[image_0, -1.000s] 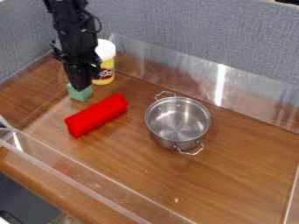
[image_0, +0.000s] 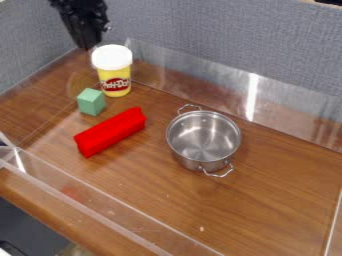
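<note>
My dark gripper (image_0: 86, 32) hangs high at the top left, above and behind the yellow Play-Doh tub (image_0: 115, 80) with its white lid; whether it is open or shut is hard to tell. A small green block (image_0: 91, 101) stands just in front and left of the tub. A red elongated object (image_0: 111, 131) lies nearer, at the middle left.
A steel pot (image_0: 203, 138) with wire handles stands right of centre. The wooden table (image_0: 254, 210) is clear at the front and right. Clear panels edge the work area at the back and front left.
My gripper has risen from just over the green block to high above it. The block and the other objects appear unmoved.
</note>
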